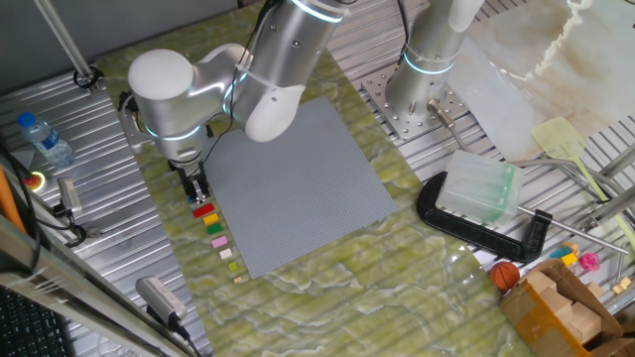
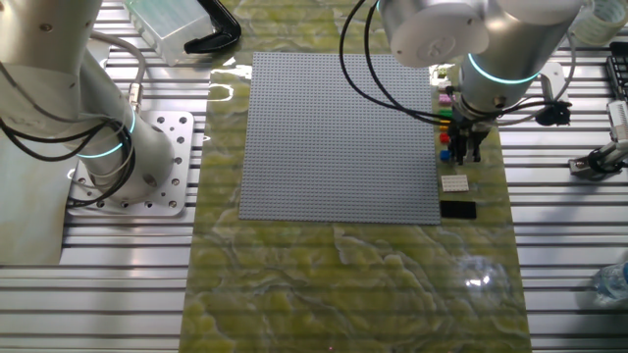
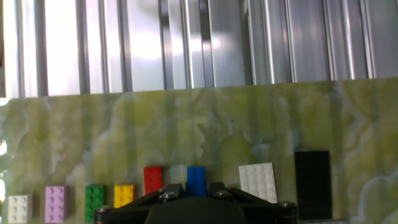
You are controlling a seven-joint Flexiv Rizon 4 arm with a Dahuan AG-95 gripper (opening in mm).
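Note:
In the wrist view the blue brick (image 3: 196, 177) lies between the two fingertips of my gripper, its near end hidden by the gripper body. Seen from exterior view 2, the gripper (image 2: 467, 155) points down with a gap between its fingers, and the blue brick (image 2: 445, 155) shows just left of it on the mat. A red brick (image 3: 153, 179), yellow brick (image 3: 124, 195), green brick (image 3: 94, 200), pink brick (image 3: 55, 202) and white brick (image 3: 20, 208) line up to one side. Toward the other side lie a white plate (image 3: 257, 181) and a black plate (image 3: 313, 185).
A large grey baseplate (image 2: 339, 137) beside the row is bare. The green marbled mat (image 2: 343, 284) has free room in front of it. Black clamp (image 1: 486, 234), clear box (image 1: 480, 186) and carton (image 1: 556, 315) stand well away, across the baseplate.

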